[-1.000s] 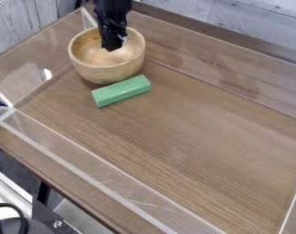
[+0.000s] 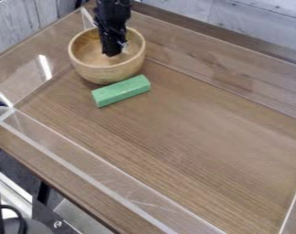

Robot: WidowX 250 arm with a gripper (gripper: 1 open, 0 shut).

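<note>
A round tan wooden bowl [image 2: 89, 65] stands at the upper left of the table. The dark gripper [image 2: 111, 47] reaches down from the top edge into the bowl; its fingertips are small and dark, and I cannot make out anything held between them. Just below the bowl a green block [image 2: 120, 90] lies at a slant on the table.
The wooden table [image 2: 199, 137] is clear across the middle, right and front. Its left edge, with clear strips along it, borders a darker area with cables and metal parts at the lower left.
The gripper has come slightly lower into the bowl. The bowl and green block look unmoved.
</note>
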